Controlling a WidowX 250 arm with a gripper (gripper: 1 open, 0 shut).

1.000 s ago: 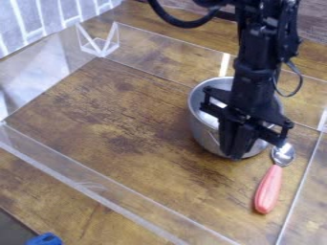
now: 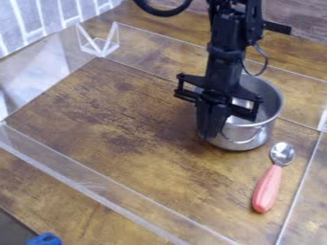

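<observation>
A silver metal pot (image 2: 255, 134) stands on the wooden board at the right of the camera view. My black gripper (image 2: 208, 132) is lowered against the pot's left front side, over part of it; its fingertips look shut, and I see nothing held between them. A spoon with a pink handle (image 2: 269, 189) lies just in front of the pot to the right, bowl toward the back.
The left and middle of the wooden board (image 2: 102, 124) are clear, bordered by clear plastic edges. A white wire-like piece (image 2: 99, 40) is at the back left, and a blue object (image 2: 45, 238) is at the front left corner.
My gripper has moved left and slightly back, from over the pot's right front to its left side. The pot sits slightly further back than a second ago; the spoon has shifted very slightly left.
</observation>
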